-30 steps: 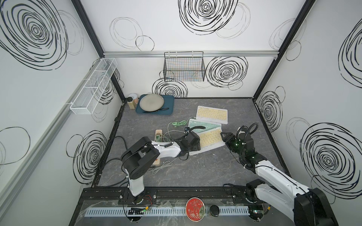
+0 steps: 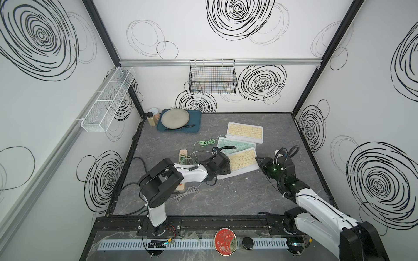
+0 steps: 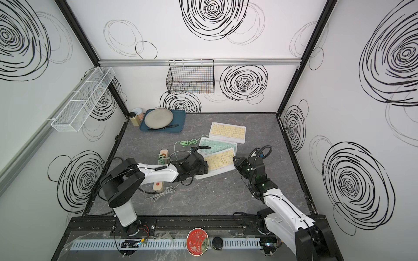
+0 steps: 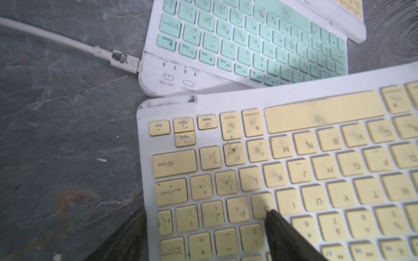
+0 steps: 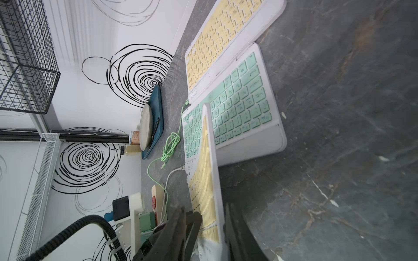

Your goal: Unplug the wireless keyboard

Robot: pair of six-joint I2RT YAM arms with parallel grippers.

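A white keyboard with yellow keys [image 4: 278, 174] overlaps the near edge of a green-keyed keyboard [image 4: 252, 39]. A white cable plug [image 4: 126, 61] sits at the green keyboard's corner, inserted or touching its edge. My left gripper is open above the yellow keyboard's left end, nothing held. At its right end, my right gripper has its fingers on either side of the tilted yellow keyboard [image 5: 204, 191], seen nearly edge-on; whether they pinch it cannot be told. Another yellow-keyed keyboard [image 2: 245, 131] lies behind.
A power strip [image 3: 158, 186] lies under the left arm, with a coiled grey cable [image 3: 162, 193] beside it. A coiled green cable [image 2: 206, 142] lies behind. A tray [image 2: 196, 124] with a plate [image 2: 175, 118] stands at the back left. The front right table is free.
The right gripper has shifted slightly right and toward the front, and the yellow keyboard's right end has moved slightly. The left arm is nearly still.
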